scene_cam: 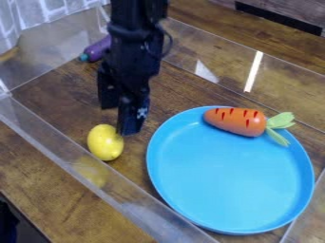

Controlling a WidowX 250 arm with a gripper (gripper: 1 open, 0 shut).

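The black gripper (124, 106) hangs at the centre-left, pointing down, its fingers apart just above and beside a yellow lemon (105, 142) on the wooden surface. A blue plate (229, 185) fills the lower right, with an orange carrot with green top (237, 121) on its back rim area.
A purple object (94, 50), partly hidden behind the arm, lies at the back left. Clear plastic walls (28, 133) edge the work area. Bare wood (191, 90) shows behind the plate.
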